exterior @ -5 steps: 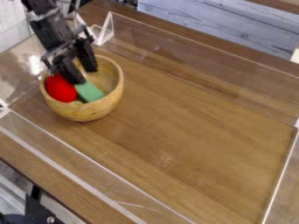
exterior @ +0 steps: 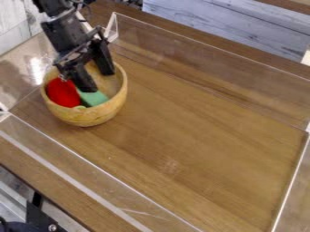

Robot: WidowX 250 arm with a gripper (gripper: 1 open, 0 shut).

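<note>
A light wooden bowl [exterior: 91,111] stands on the left part of the wooden table. Inside it lie a red object [exterior: 60,91] and a green object [exterior: 93,98]. My black gripper [exterior: 86,76] reaches down from the top left into the bowl, over both objects, partly hiding them. Whether its fingers hold anything cannot be told.
A clear raised border runs along the table's edges. The middle and right of the table are bare. A whitish plank surface lies beyond the back edge.
Over the last second my gripper has moved slightly to the right over the bowl. A second ago it was also low over the objects.
</note>
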